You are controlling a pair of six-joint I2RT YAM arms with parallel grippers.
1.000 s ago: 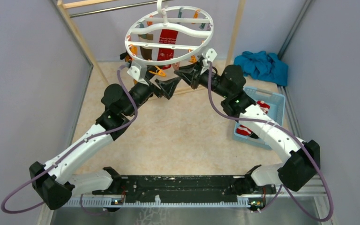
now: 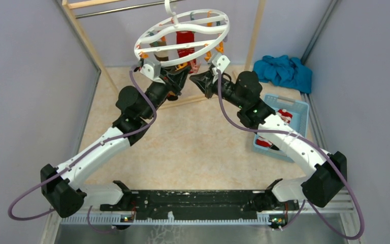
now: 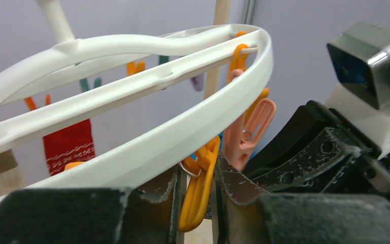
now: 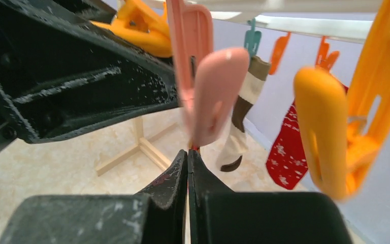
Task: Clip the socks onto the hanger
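The white round hanger point(image 2: 203, 56) carries coloured clips, a dark-and-cream sock point(image 4: 249, 91) and a red sock point(image 4: 287, 147). My left gripper is at the hanger's front rim, shut on an orange clip point(image 3: 195, 203). My right gripper is just beside it, below a pink clip point(image 4: 218, 91). Its fingertips are together; whatever is between them is hard to make out, with something small and red behind the tips.
A blue basket point(image 2: 298, 117) with red socks stands at the right, near a teal cloth point(image 2: 283, 71). A wooden frame stands behind the hanger. The middle floor is clear.
My left gripper has moved right and up toward the hanger's front rim. My right gripper has shifted slightly left from a second ago. The hanger has shifted slightly.
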